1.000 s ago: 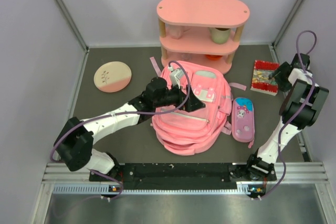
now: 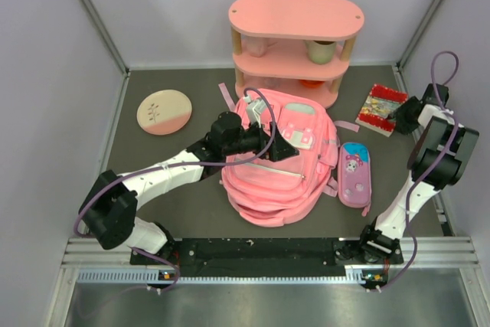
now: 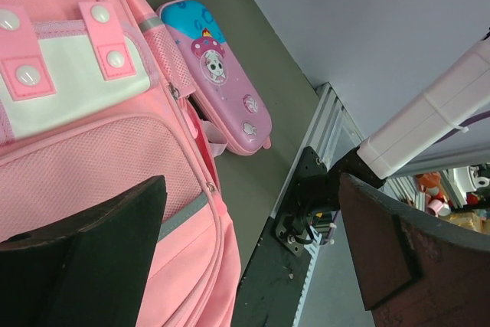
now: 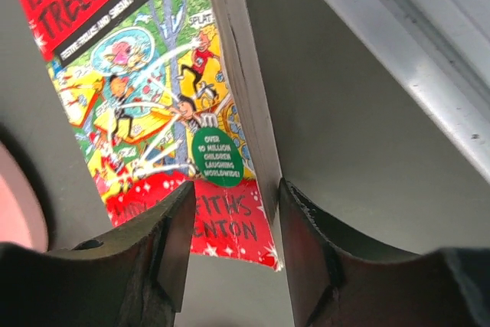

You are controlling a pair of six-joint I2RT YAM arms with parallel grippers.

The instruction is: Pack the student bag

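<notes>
A thick book [image 2: 380, 109] with a red and yellow cover lies flat at the back right. In the right wrist view, my right gripper has its fingers apart over the book's lower corner. One finger [image 4: 172, 235] lies over the red cover, the other stands close against the page edge; whether both touch is unclear. The pink backpack [image 2: 269, 198] lies in the middle of the table. Above it, my left gripper is open and empty. A pink and blue pencil case [image 2: 354, 175] rests just right of the backpack.
Behind the backpack stands a pink shelf [image 2: 297, 17] holding a pale cup [image 2: 321, 52]. A round wooden board [image 2: 164, 112] lies at the left. A metal rail [image 4: 429, 59] runs close beside the book. Bare table shows between board and backpack.
The book has turned clockwise and shifted slightly to the left and up. My right gripper has moved a little toward it and downward. The left arm and backpack stay still.
</notes>
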